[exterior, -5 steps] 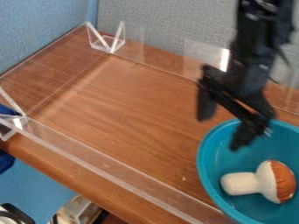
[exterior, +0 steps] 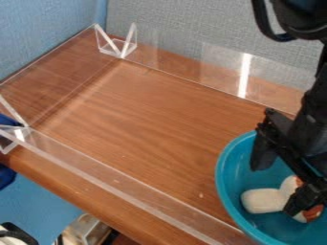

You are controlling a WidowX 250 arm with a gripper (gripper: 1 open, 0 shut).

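Note:
My black gripper [exterior: 278, 172] is at the right of the camera view, reaching down into a blue bowl [exterior: 234, 172] with its fingers apart. A toy mushroom [exterior: 263, 200], with a white stem and an orange-brown cap, lies on its side in the bowl. The lower finger is over the cap and partly hides it.
The wooden tray floor [exterior: 141, 115] is clear left of the bowl, edged by low transparent walls with transparent corner brackets [exterior: 117, 45]. A grey textured wall stands behind. Dark blue and other clutter sits at the lower left.
The gripper has moved right and down into the bowl, from above its rim to around the mushroom, which it now partly covers.

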